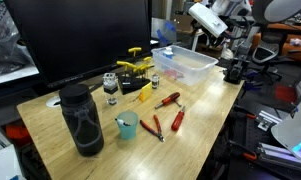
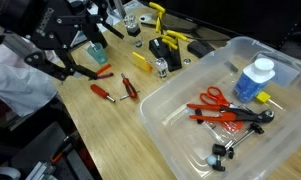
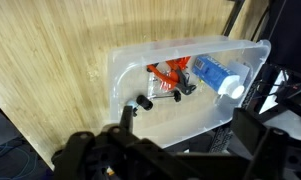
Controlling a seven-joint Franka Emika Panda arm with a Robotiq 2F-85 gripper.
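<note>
My gripper stands open with nothing between its dark fingers. In the wrist view it looks down over a clear plastic bin (image 3: pixel 114 85). Inside that bin lie a white bottle with a blue label (image 2: pixel 256 78), red-handled scissors (image 2: pixel 216 99), red-handled pliers (image 2: pixel 230 116) and small dark parts (image 2: pixel 218 152). Exterior view 1 has the gripper (image 1: pixel 209 38) raised at the upper right, near the bin (image 1: pixel 185 68). From exterior view 2, the gripper (image 2: pixel 105 55) appears in the upper left, clear of the table.
A black cylindrical bottle (image 1: pixel 83 120) and a teal cup (image 1: pixel 127 124) stand at the table's left. Red-handled tools (image 1: pixel 178 120), a small yellow block (image 1: pixel 145 92) and yellow T-handle hex keys in a black holder are around the middle. The front wood surface (image 1: pixel 140 160) is clear.
</note>
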